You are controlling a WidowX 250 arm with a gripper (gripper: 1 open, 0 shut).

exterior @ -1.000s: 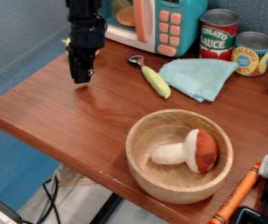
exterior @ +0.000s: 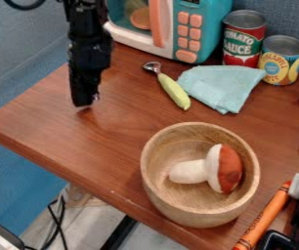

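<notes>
My black gripper hangs low over the left part of the wooden table; whether its fingers are open or shut is unclear. A toy mushroom lies in a wooden bowl at the front right. A yellow-handled utensil lies right of the gripper, beside a folded light-blue cloth.
A teal toy microwave, a tomato sauce can and another can stand at the back. An orange crayon-like item and black objects line the right edge. The middle left of the table is clear.
My gripper has shifted slightly left and forward, down toward the near side of the table. The objects on the right have not moved.
</notes>
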